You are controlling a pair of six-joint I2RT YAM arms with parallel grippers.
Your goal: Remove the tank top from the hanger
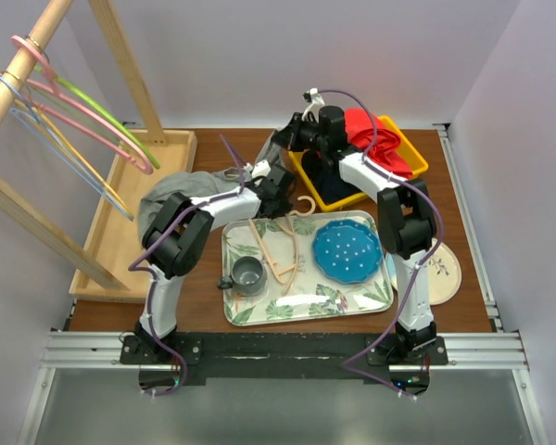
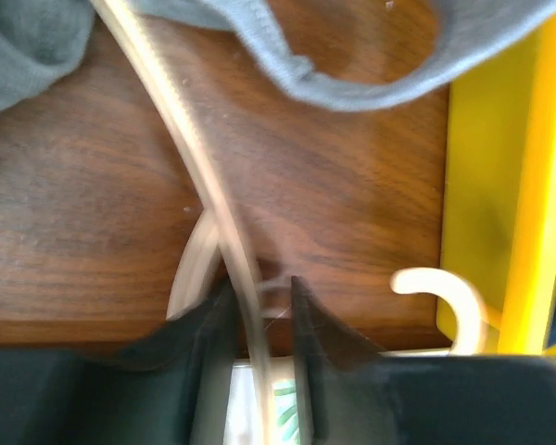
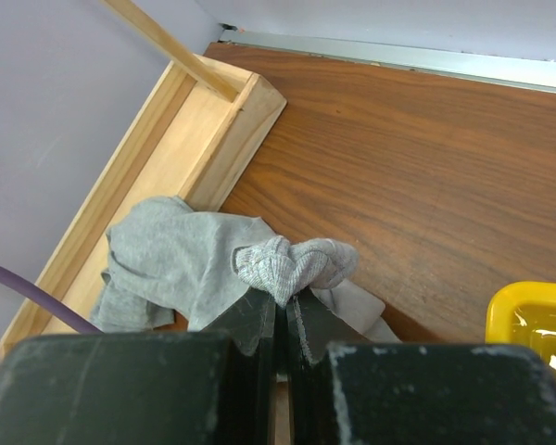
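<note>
The grey tank top [image 1: 171, 193] lies bunched on the table and over the rack's base, partly hidden by my left arm. In the right wrist view, my right gripper is shut on a fold of the tank top [image 3: 190, 255], raised above the rest. The light wooden hanger [image 1: 269, 250] reaches over the tray, its hook [image 2: 454, 301] close to the yellow bin. A hanger bar crosses the left wrist view and passes between the fingers of my left gripper, which stand apart. A grey strap [image 2: 343, 93] spans the top of that view near the bar.
A patterned tray [image 1: 352, 311] holds a blue plate [image 1: 347, 250] and a grey mug [image 1: 248, 275]. The yellow bin [image 1: 417, 162] contains red and dark cloth. Coloured hangers [image 1: 83, 111] hang from the wooden rack [image 1: 125, 65] at left.
</note>
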